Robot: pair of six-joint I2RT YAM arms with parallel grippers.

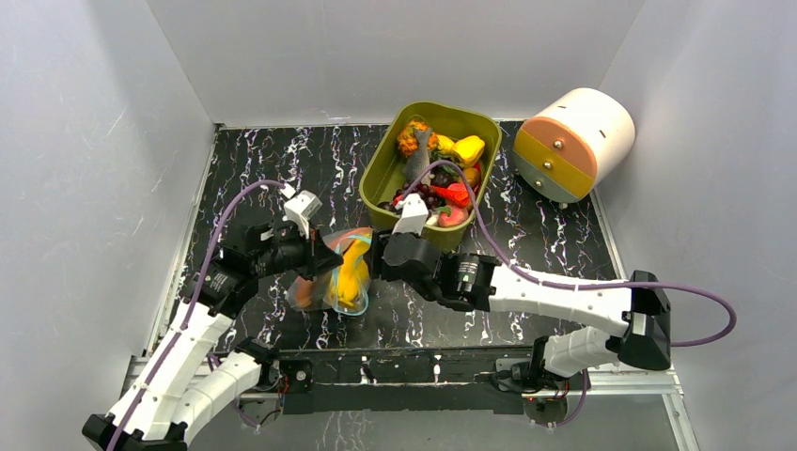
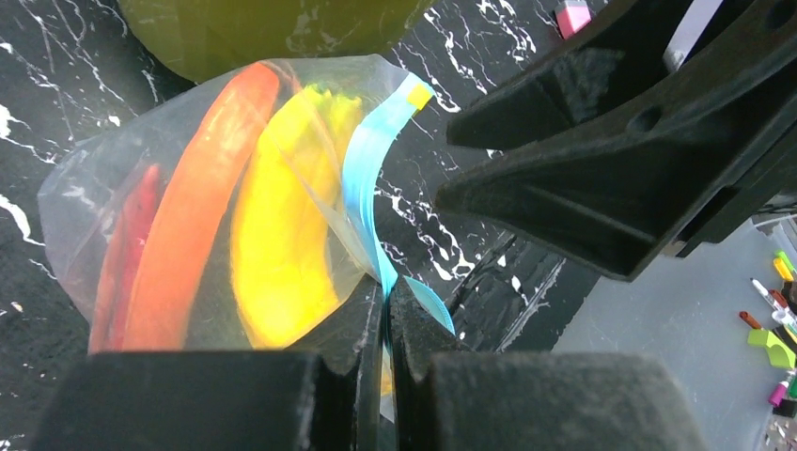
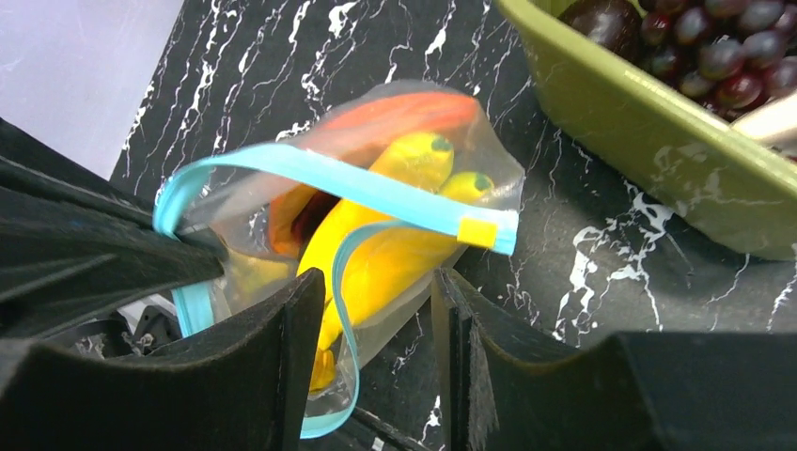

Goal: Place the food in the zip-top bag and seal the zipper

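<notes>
The clear zip top bag [image 2: 70, 193] lies on the dark table with yellow bananas [image 2: 273, 244], a long orange item [image 2: 193, 211] and a red one inside. Its blue zipper band [image 2: 362, 169] has a yellow slider [image 3: 477, 231] at the far end. My left gripper is shut on the band at the mouth. In the right wrist view the mouth gapes, its two blue edges apart. My right gripper stands open facing the mouth; whether it touches the near edge, I cannot tell.
A green bin [image 1: 369, 178] full of play food stands just behind the bag. Farther right sits a cream drum with colored drawers [image 1: 601, 132]. Bare marble table [image 1: 531, 254] shows at the right.
</notes>
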